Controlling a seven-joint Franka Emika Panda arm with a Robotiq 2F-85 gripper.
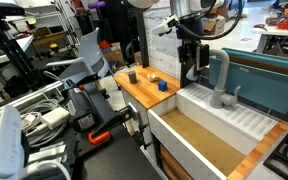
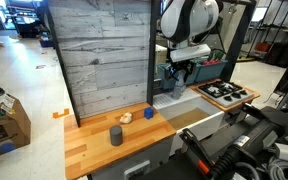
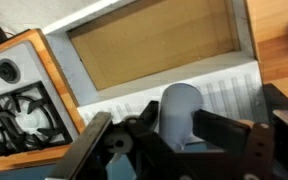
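Note:
In the wrist view, my gripper is shut on a smooth grey object [image 3: 181, 98], rounded at the end that shows; the rest of it is hidden between the dark fingers. Exterior view 1 has the gripper [image 1: 192, 72] above the back-left end of the white ribbed ledge, left of the grey faucet [image 1: 220, 78]. From exterior view 2 the grey object [image 2: 178, 91] appears below the arm, near the back of the counter. Whether it touches the ledge, I cannot tell.
A white basin [image 1: 199, 140] with a bare brown floor lies in front. On the wooden counter [image 2: 94, 145] are a blue block [image 2: 148, 114], a grey cup [image 2: 116, 135] and a small yellowish item [image 2: 127, 118]. The stove [image 3: 22, 95] stands beyond the basin.

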